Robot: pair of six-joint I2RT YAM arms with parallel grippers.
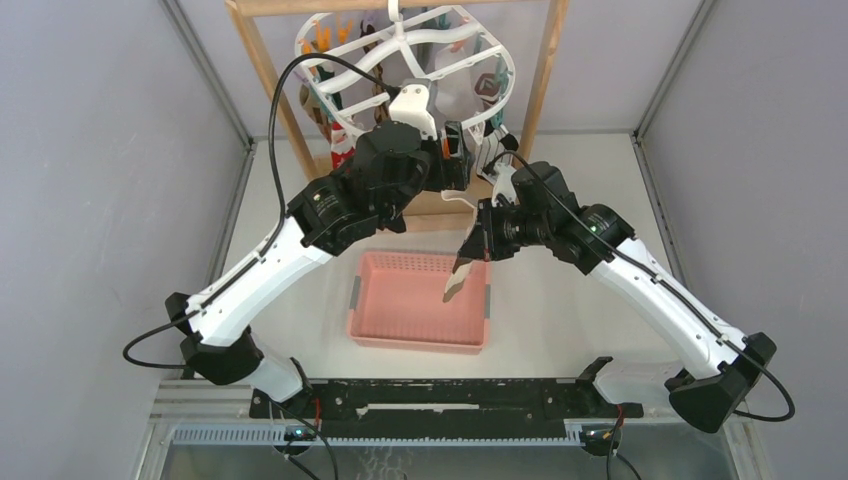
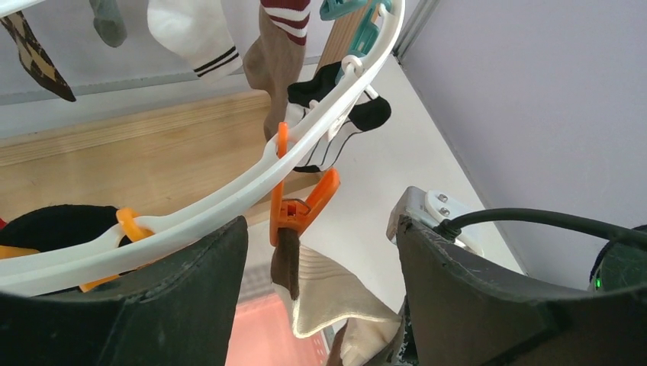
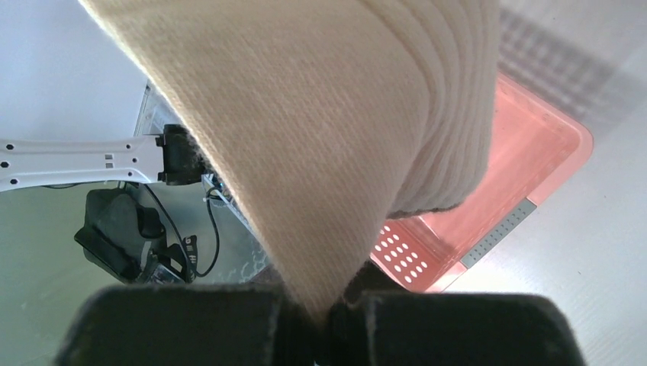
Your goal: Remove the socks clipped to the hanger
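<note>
A beige sock with a brown part (image 2: pixel 332 293) hangs from an orange clip (image 2: pixel 294 210) on the rim of the white round hanger (image 2: pixel 221 217). My right gripper is shut on this sock, whose cream cloth (image 3: pixel 328 122) fills much of the right wrist view. In the top view the sock's lower end (image 1: pixel 457 278) dangles over the pink basket (image 1: pixel 420 345). My left gripper (image 1: pixel 455 160) is at the hanger's near edge, its fingers (image 2: pixel 183 297) wide apart on either side of the orange clip and touching neither of its handles.
Other socks hang around the hanger, among them a white one with black stripes (image 2: pixel 194 34) and a striped black-and-white one (image 2: pixel 336 122). A wooden frame (image 1: pixel 545 75) holds the hanger. The basket's floor is bare.
</note>
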